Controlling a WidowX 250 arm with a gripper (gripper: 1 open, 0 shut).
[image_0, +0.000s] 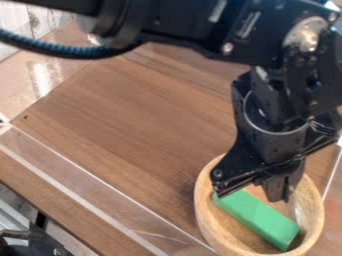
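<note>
A round light wooden bowl sits at the lower right of the wooden surface. Inside it lies a long green block, slanting toward the front right. My black gripper hangs over the back of the bowl, its fingers pointing down, just above or beside the block. How far its fingers are parted is hard to make out from this angle, and whether it touches anything is hidden.
The wooden table is clear to the left and behind. Clear strips run diagonally across its front left, with a gap and dark parts at the bottom left corner. A blue cable crosses the top left.
</note>
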